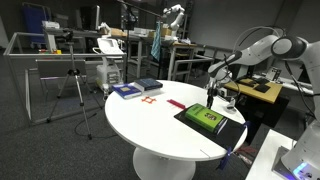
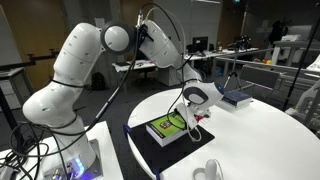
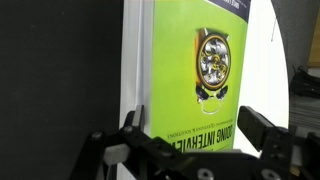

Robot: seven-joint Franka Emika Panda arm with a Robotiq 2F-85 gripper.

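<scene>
A thick green book [image 1: 206,117] with an alarm clock on its cover lies flat on a black mat [image 1: 230,131]. My gripper [image 1: 210,102] is low at one end of the book. In the wrist view the gripper stands open, its fingers apart with the green cover [image 3: 190,90] showing between them. The left finger [image 3: 128,145] overlaps the book's pale side; the right one [image 3: 262,132] is by the opposite edge. Whether either finger touches the book I cannot tell.
Dark books [image 1: 144,87] lie at the far side of the round white table [image 1: 140,120], near a small orange item [image 1: 149,99]. A red object [image 1: 176,103] rests close to the mat. Much of the tabletop is bare.
</scene>
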